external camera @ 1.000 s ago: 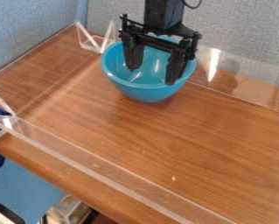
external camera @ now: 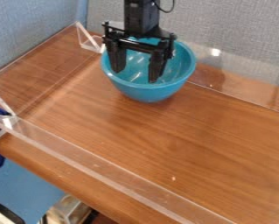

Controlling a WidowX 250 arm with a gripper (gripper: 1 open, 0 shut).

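The black gripper [external camera: 136, 54] is at the back centre of the wooden table [external camera: 177, 166], its fingers wide apart, reaching down into a light blue bowl [external camera: 151, 90]. Nothing shows clearly held between the fingers. The bowl sits upright near the back of the table, its interior partly hidden by the gripper.
Clear acrylic edging [external camera: 237, 87] runs along the table's back and left sides. Clear acrylic brackets stand at the left edge. The front and right of the table are clear. A grey padded wall rises behind.
The gripper has moved left over the last second, now sitting over the left part of the bowl. The bowl has shifted little, if at all.
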